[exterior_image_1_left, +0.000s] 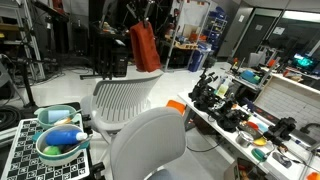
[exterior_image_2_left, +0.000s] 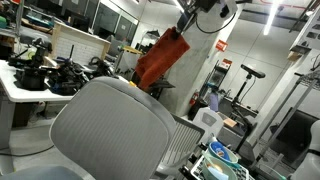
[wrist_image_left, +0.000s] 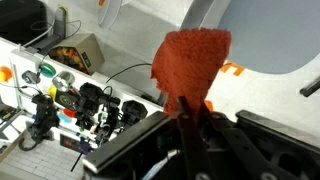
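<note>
A red cloth (exterior_image_1_left: 145, 48) hangs down from my gripper (exterior_image_1_left: 139, 22), which is shut on its upper end. In exterior view 2 the same cloth (exterior_image_2_left: 163, 57) slants down and to the left, in the air above a grey chair back (exterior_image_2_left: 112, 125). The wrist view has the cloth (wrist_image_left: 190, 62) spreading out beyond the dark fingers; it hides their tips, so the exact hold cannot be made out. No contact between the cloth and the chairs shows.
Two chairs stand below, one with a white back (exterior_image_1_left: 122, 100). Bowls of items, among them a green bowl (exterior_image_1_left: 62, 150), are at the left. A white table (exterior_image_1_left: 205, 113) crowded with black devices is at the right. Grey floor shows between the chairs and the table.
</note>
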